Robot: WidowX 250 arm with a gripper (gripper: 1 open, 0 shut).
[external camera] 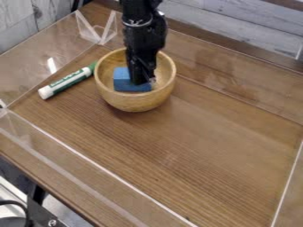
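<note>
A wooden bowl [136, 99] sits on the table toward the upper left, holding a blue block [126, 82]. My black gripper [147, 73] reaches down from the top into the bowl, over the right part of the block, and looks shut; whether anything is between its fingertips is hidden by its dark body.
A green-and-white tube [62, 83] lies left of the bowl. A clear plastic piece [97, 27] is at the upper left. The wooden table [190, 160] is bare to the right and in front.
</note>
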